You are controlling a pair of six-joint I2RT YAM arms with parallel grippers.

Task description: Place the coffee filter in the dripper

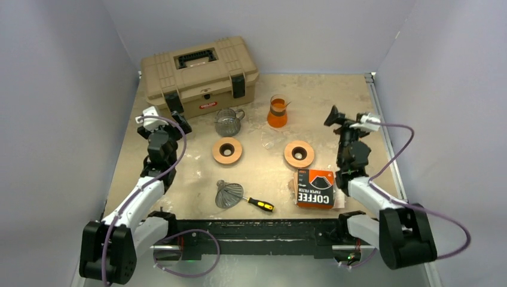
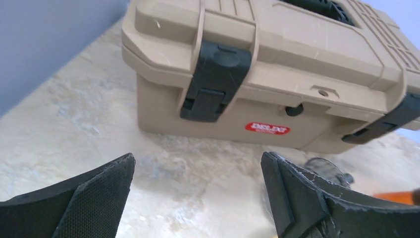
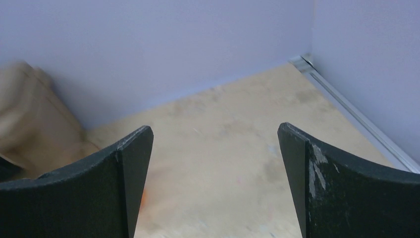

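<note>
The black and orange coffee filter box (image 1: pixel 315 188) lies flat near the front right, with pale paper edges showing beside it. A clear glass vessel with a handle (image 1: pixel 228 122), possibly the dripper, stands in front of the toolbox; part of this glass vessel (image 2: pixel 328 169) shows behind a finger in the left wrist view. No separate filter can be made out for certain. My left gripper is open and empty, left of the glass and facing the toolbox. Open and empty too, my right gripper hangs behind the filter box, facing the back right.
A tan toolbox (image 1: pixel 200 75) fills the back left. The orange carafe (image 1: pixel 277 112) stands back centre. Two wooden rings (image 1: pixel 227 150) (image 1: pixel 299 154) lie mid-table. In front are a grey ribbed fan-shaped tool (image 1: pixel 229 195) and a yellow-black screwdriver (image 1: pixel 260 204). The back right is clear.
</note>
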